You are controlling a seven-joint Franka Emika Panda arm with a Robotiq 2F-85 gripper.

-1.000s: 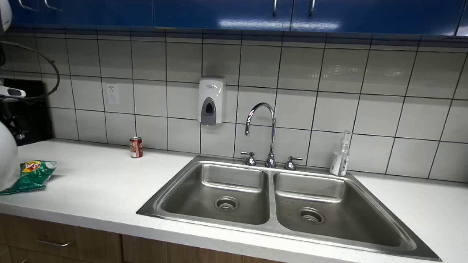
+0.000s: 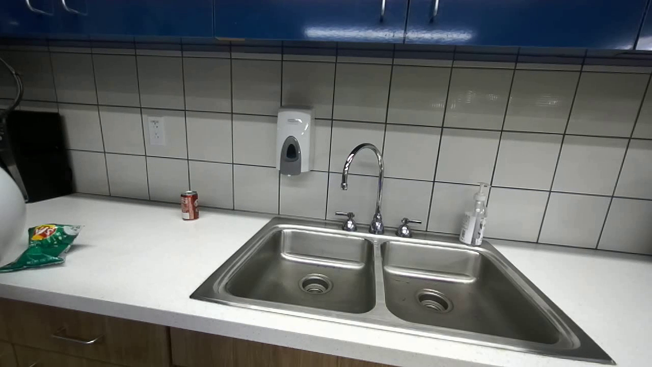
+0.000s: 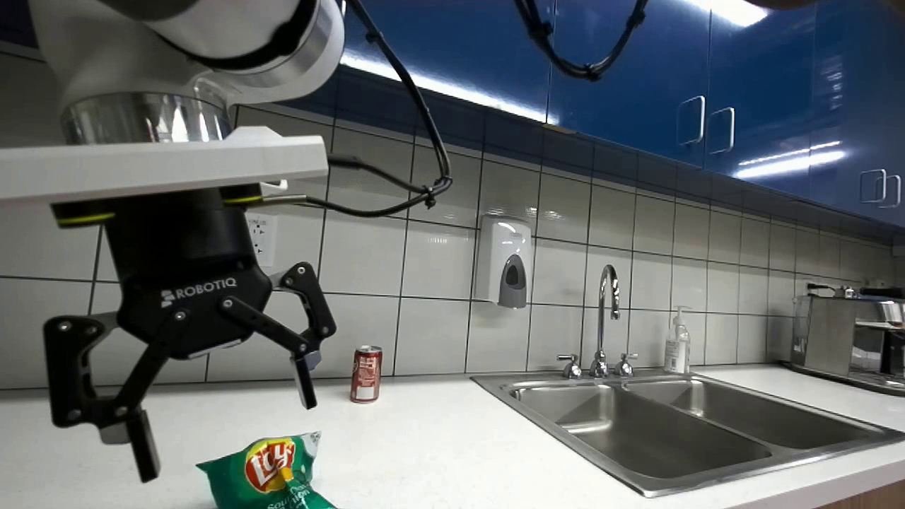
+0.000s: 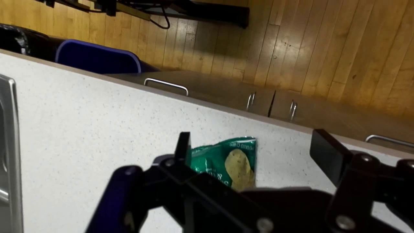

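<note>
A green chip bag (image 2: 54, 242) lies on the white counter, left of the sink. My gripper (image 3: 227, 431) hangs above the counter with its fingers wide apart and nothing between them. In the wrist view the bag (image 4: 229, 161) shows beyond the open fingers, nearer the left one, and part of it is hidden behind the gripper's body. A small red can (image 3: 366, 374) stands upright close to the tiled wall. Exterior view 1 shows only a white piece of the arm at its left edge, not the gripper's fingers.
A double steel sink (image 2: 379, 275) with a tall faucet (image 2: 377, 195) is set into the counter. Behind it stands a soap bottle (image 2: 474, 217). A dispenser (image 2: 295, 141) hangs on the wall. Counter between bag and sink is clear.
In exterior view 1 the arm's cable loop and white part have moved left, mostly out of view. The bag and the can have stayed in place.
</note>
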